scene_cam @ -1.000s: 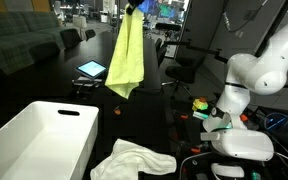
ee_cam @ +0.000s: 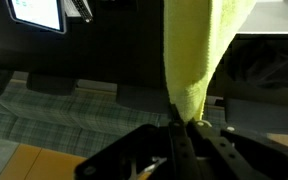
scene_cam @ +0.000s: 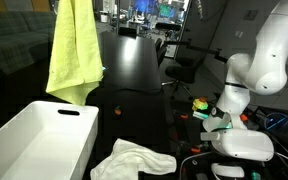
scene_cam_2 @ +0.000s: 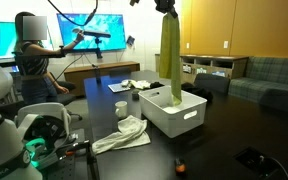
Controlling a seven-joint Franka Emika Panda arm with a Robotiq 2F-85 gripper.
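A yellow cloth (scene_cam: 76, 55) hangs long and narrow from my gripper (scene_cam_2: 170, 13), which is shut on its upper end, high above the table. In the wrist view the cloth (ee_cam: 196, 60) gathers to a point at the dark fingertips. The cloth's lower end shows by the far right corner of a white box (scene_cam: 84, 128) in exterior view 1. From exterior view 2 the cloth (scene_cam_2: 171, 55) overlaps the box (scene_cam_2: 174, 122); whether it dips inside cannot be told. On the table near the box lies a crumpled white cloth (scene_cam: 132, 161). Exterior view 1 leaves the gripper out of frame.
A small dark and orange object (scene_cam_2: 180, 165) sits on the black table in front of the box. Beside the white cloth stands a white cup (scene_cam_2: 121, 109). A dark device and a cable lie on the black table to the right of the box in exterior view 2.
The yellow cloth has moved left and up in exterior view 1, from over the open table toward the white box. Box and white cloth stay put.
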